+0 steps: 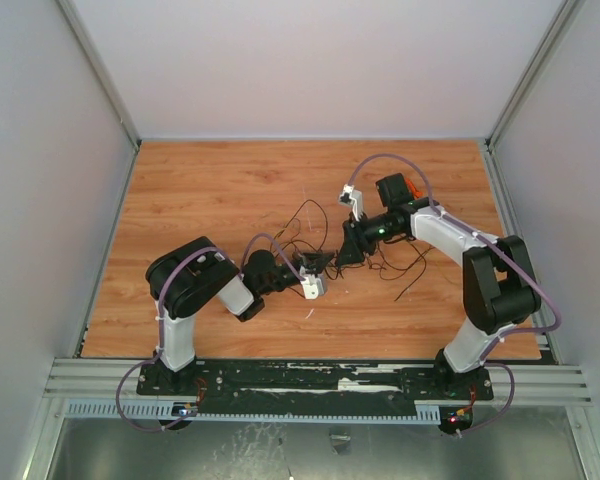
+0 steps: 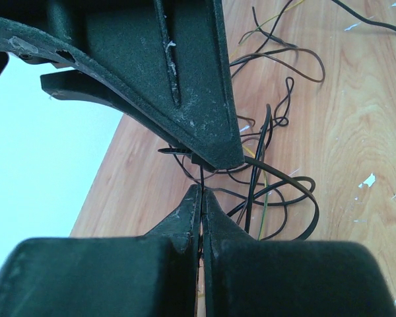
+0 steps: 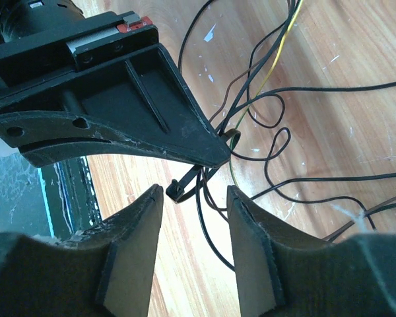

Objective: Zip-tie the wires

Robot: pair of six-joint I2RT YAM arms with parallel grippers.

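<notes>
Dark wires lie tangled between my grippers, with a yellow wire point(image 3: 277, 59) among them. A black zip tie point(image 3: 175, 192) forms a small loop around part of the bundle; its middle is hidden behind my left gripper's black finger point(image 3: 152, 112). My left gripper is shut, and a thin black strip runs into its fingertips, apparently the tie. My right gripper stands open, its fingertips on either side of the space just below the tie's end, nothing gripped. From the left wrist view, a right gripper finger point(image 2: 204, 119) covers part of the wires.
Loose wire ends point(image 1: 412, 287) spread over the wooden table point(image 1: 210, 180) to the right, and a wire loop point(image 1: 312, 205) lies behind the grippers. An orange-red object point(image 1: 414, 188) shows beside the right arm. The table's back and left are clear.
</notes>
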